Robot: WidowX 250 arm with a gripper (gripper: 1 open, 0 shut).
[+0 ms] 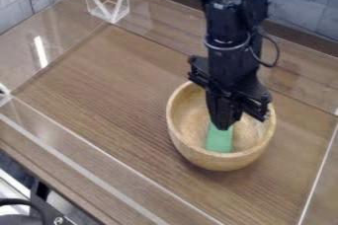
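Note:
My black gripper [227,111] has its tip down inside a tan wooden bowl [192,142], right over the upper end of a green block [219,146]. The block's lower part shows below the gripper; its upper end is hidden. I cannot make out whether the fingers are open or shut, or whether they touch the block.
The wooden table [93,106] is mostly clear on the left and in front. A clear plastic object [110,4] stands at the back left. A pale wall or border runs along the far left corner and the back right.

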